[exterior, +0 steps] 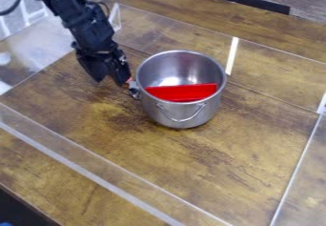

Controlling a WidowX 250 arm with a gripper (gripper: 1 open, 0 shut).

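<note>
A steel pot (181, 111) stands on the wooden table with a red object (178, 92) inside it. A pinkish-red handle at the pot's left side is now mostly hidden by my black gripper (112, 75), which is low beside the pot, open, its fingers over the handle area. Whether the fingers touch the handle cannot be told.
Clear plastic edges border the wooden work area (90, 154) on the left, front and right. The table is bare in front of and right of the pot. A grey wall is at the back right.
</note>
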